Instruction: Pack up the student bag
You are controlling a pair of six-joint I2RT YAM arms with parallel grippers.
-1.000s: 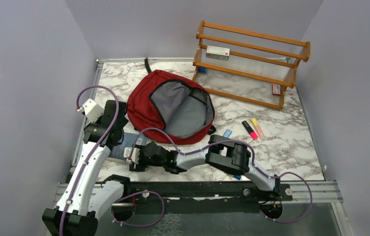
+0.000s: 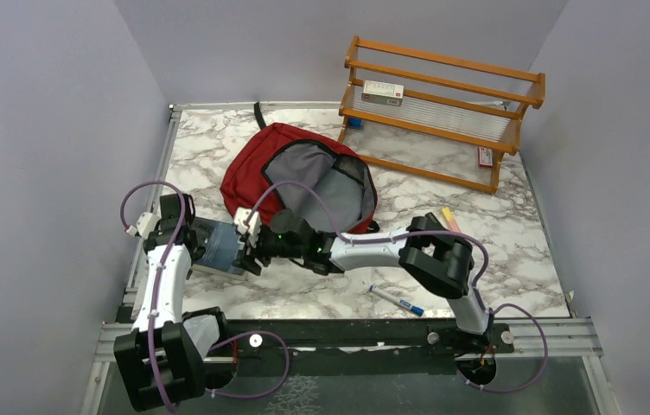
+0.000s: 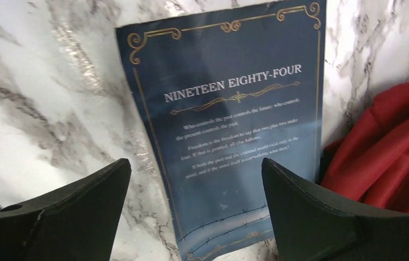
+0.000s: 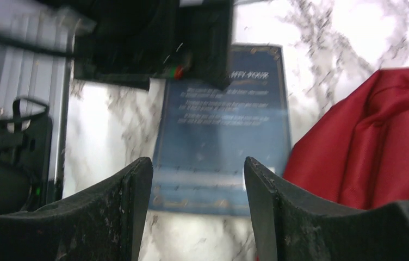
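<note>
A dark blue book titled Nineteen Eighty-Four (image 2: 216,251) (image 3: 229,136) (image 4: 218,147) lies flat at the table's left, beside the red backpack (image 2: 248,173) (image 4: 387,136), whose grey interior is exposed. My left gripper (image 2: 170,225) hangs open over the book, nothing between its fingers. My right gripper (image 2: 248,251) is open too, raised at the book's right end by the bag, holding nothing.
A wooden rack (image 2: 442,130) with small boxes stands at the back right. A marker (image 2: 395,300) lies at the front edge; more markers (image 2: 449,216) lie at the right, partly hidden by the right arm.
My left gripper has drawn back to the left, uncovering more of the book. My right arm has risen and shifted toward the back, now covering part of the markers.
</note>
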